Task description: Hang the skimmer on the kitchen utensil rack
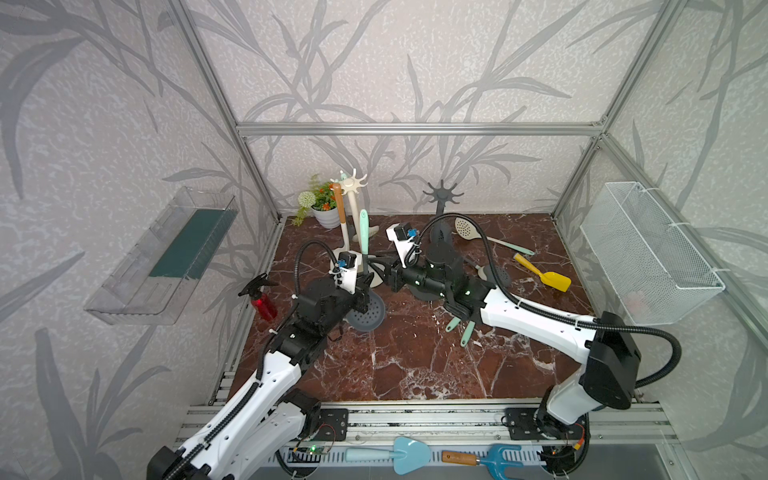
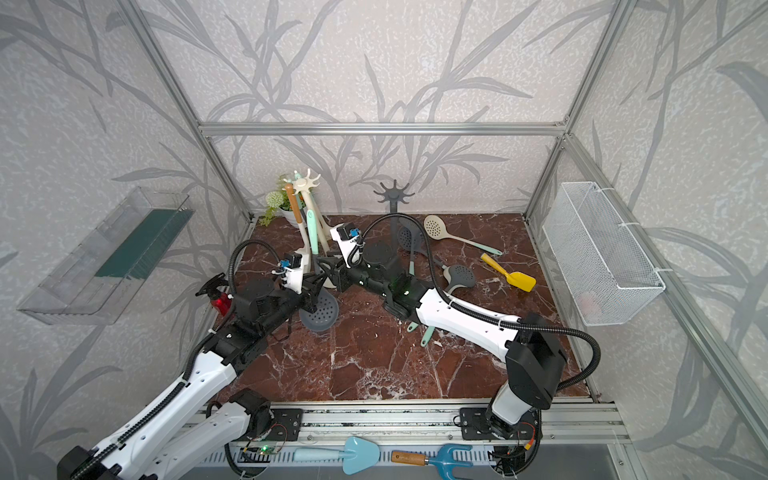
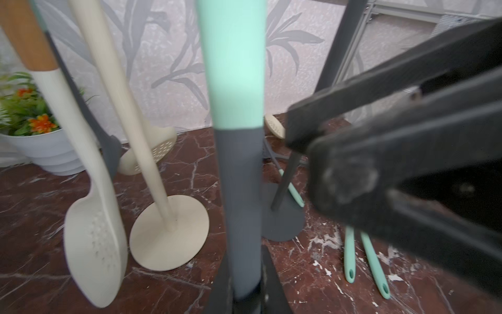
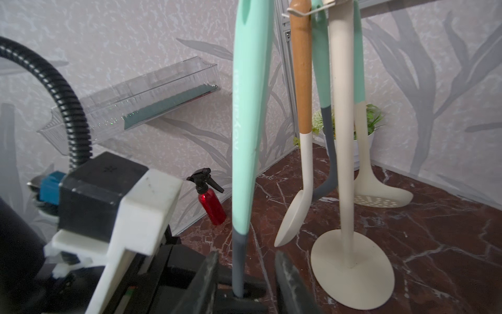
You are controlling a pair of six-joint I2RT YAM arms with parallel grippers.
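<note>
The skimmer has a mint-green handle (image 3: 233,62), a grey shaft (image 3: 239,198) and a round perforated grey head (image 1: 366,312). It stands nearly upright in the air, with my left gripper shut on its lower shaft. My right gripper is open just beside it, and the shaft shows between its spread fingers in the right wrist view, apparently apart from them. Behind stands the cream utensil rack (image 4: 342,125), its prongs (image 1: 349,182) at the top and a round base (image 4: 353,269) below. Several utensils hang on it.
A dark grey rack (image 1: 443,194) stands further right. Loose utensils, including a yellow spatula (image 1: 552,278), lie on the right of the marble table. A red spray bottle (image 1: 261,302) and a potted plant (image 1: 325,209) are on the left. The front middle is clear.
</note>
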